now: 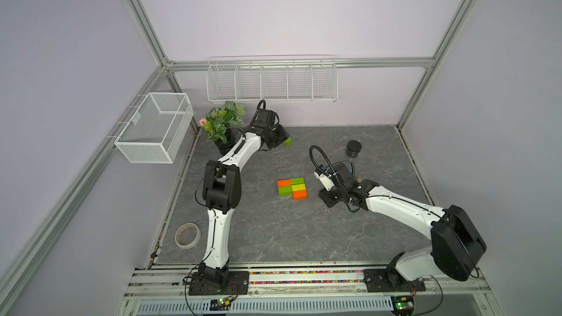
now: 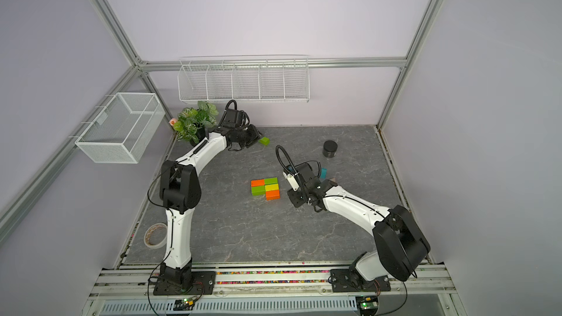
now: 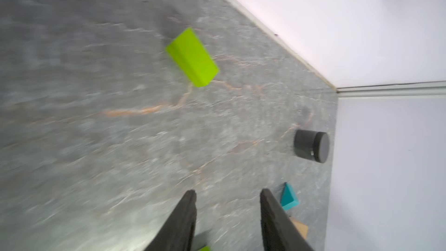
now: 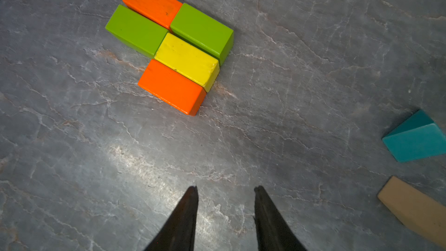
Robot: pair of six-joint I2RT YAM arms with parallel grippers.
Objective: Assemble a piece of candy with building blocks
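Five blocks form a cluster at table centre: orange (image 4: 152,1), green (image 4: 202,30), green (image 4: 135,28), yellow (image 4: 186,58), orange (image 4: 169,84). A lone green block (image 3: 192,58) lies at the back, with my left gripper open above the table near it. My right gripper is open and empty over the table, right of the cluster. In the right wrist view a teal triangular block (image 4: 413,141) and a wooden block (image 4: 413,204) lie to the right.
A black cylinder (image 1: 353,148) stands back right, a potted plant (image 1: 219,123) back left beside my left arm. A tape roll (image 1: 178,237) lies front left. Wire baskets hang on the left and back walls. The front middle is clear.
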